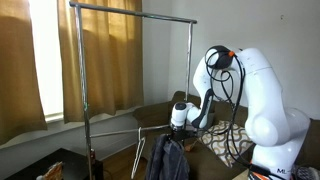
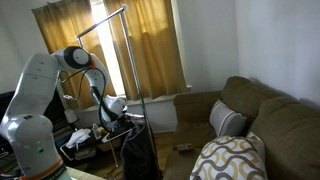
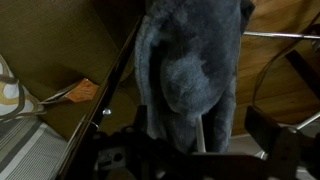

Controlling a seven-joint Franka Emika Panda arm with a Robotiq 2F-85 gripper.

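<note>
A dark grey cloth garment [image 1: 168, 158] hangs on a rail in exterior view 1. In exterior view 2, the dark cloth [image 2: 140, 156] hangs below the stand's frame. My gripper [image 1: 178, 132] is just above the garment's top, pointing down. In the wrist view my gripper is open, with one dark finger [image 3: 128, 150] on the left and the other on the right. The bunched grey cloth [image 3: 190, 72] passes through the space between and beyond them; whether it touches either finger cannot be told. A light rod shows at the cloth's lower end.
A metal rack post [image 1: 82, 80] stands left of the garment, with a crossbar overhead. A brown sofa [image 2: 275, 120] with patterned cushions [image 2: 228, 158] stands on the right in exterior view 2. Curtains [image 1: 105, 60] cover the window behind.
</note>
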